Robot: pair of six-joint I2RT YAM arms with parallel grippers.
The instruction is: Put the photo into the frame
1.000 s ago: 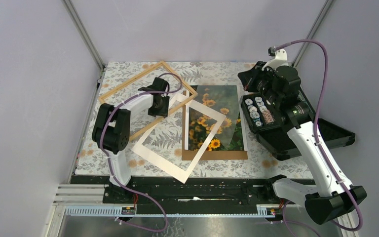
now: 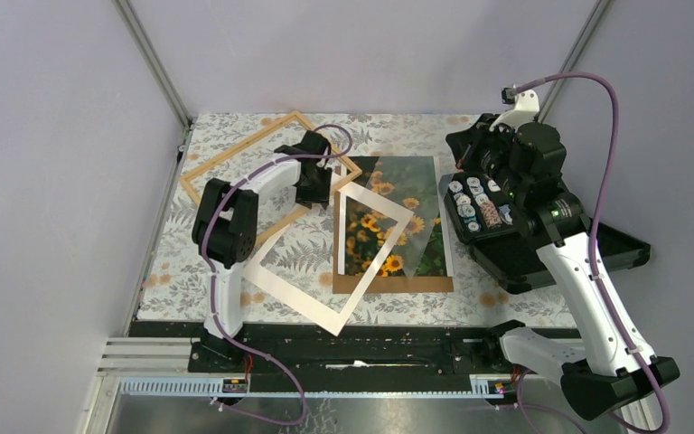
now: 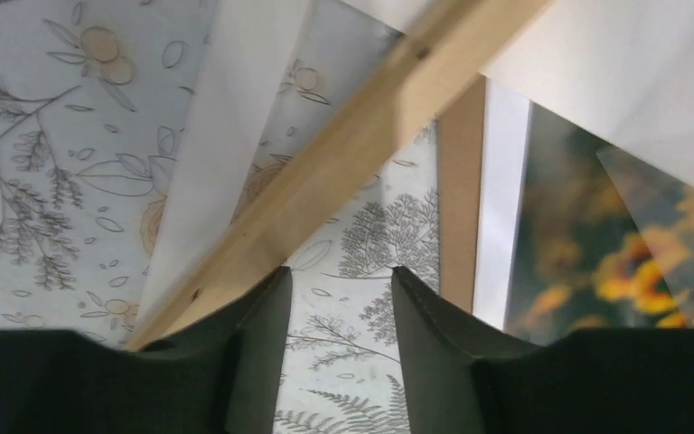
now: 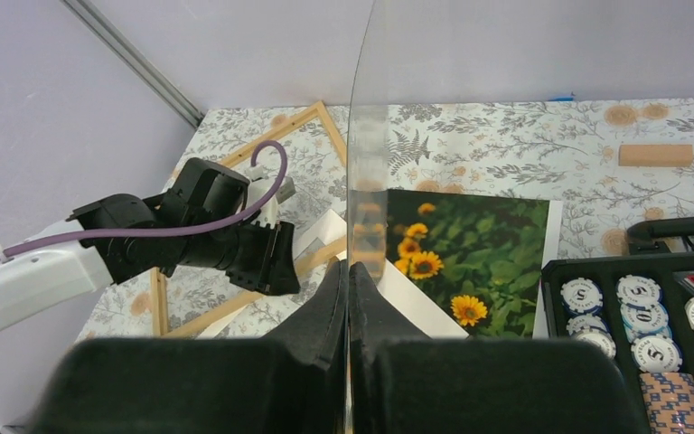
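Observation:
The sunflower photo [image 2: 433,249] lies face up on a brown backing board [image 2: 398,285]. A white mat [image 2: 300,299] lies slanted across its left part. The light wooden frame [image 2: 239,146] rests tilted at the left, one bar over the mat. My left gripper [image 2: 314,202] is over the frame's lower right side; in the left wrist view its fingers [image 3: 257,316] stand apart, empty between, beside the wooden bar [image 3: 343,149]. Raised at the right, my right gripper is shut on a thin clear sheet [image 4: 368,154], seen nearly edge-on in the right wrist view.
A black case with poker chips [image 2: 477,208] stands right of the photo, its open lid [image 2: 622,244] below the right arm. A small tan block [image 4: 656,155] lies at the back right. The back strip of the patterned tabletop [image 4: 497,136] is mostly clear.
My left gripper has shifted right along the frame, towards the photo. The right arm has moved slightly right, with the clear sheet still held. Frame, mat and photo look unmoved.

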